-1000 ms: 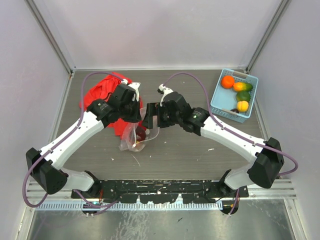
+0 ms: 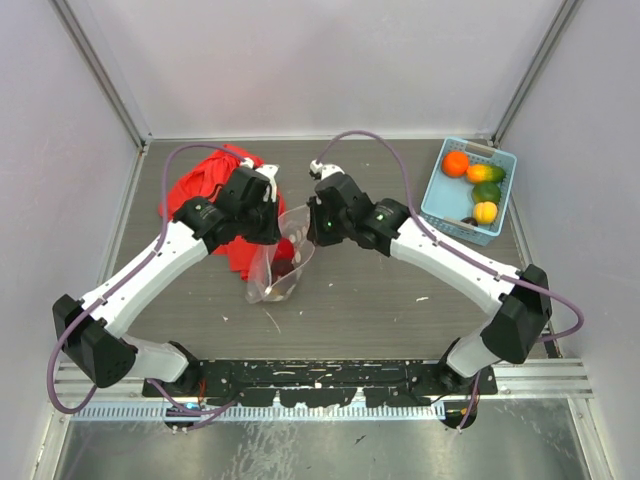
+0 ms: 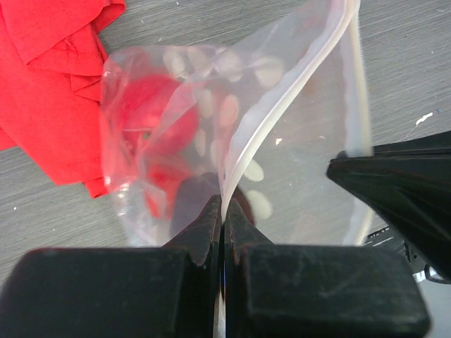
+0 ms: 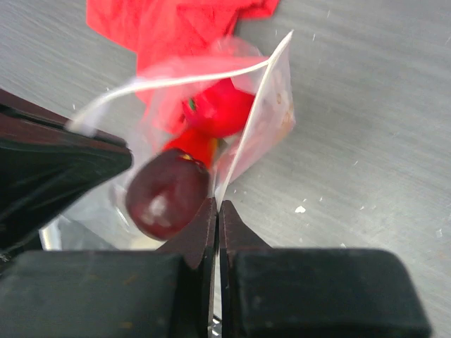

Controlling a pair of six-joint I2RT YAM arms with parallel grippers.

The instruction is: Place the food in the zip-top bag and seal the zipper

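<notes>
The clear zip top bag stands mouth-up between my two arms. Inside it are a red food item and a dark purple one, seen through the plastic. My left gripper is shut on one side of the bag's rim, which runs between its fingers. On the opposite side, my right gripper is shut on the rim as well. Between the two grippers the mouth is still spread apart, and the zipper edge curves across the left wrist view.
A crumpled red cloth lies behind and left of the bag. At the far right, a light blue basket holds several fruits and vegetables, among them an orange. The table's right front is clear.
The right gripper was open near the bag's right edge; now it is shut on the rim and a little farther back and left. The left arm has stayed put.
</notes>
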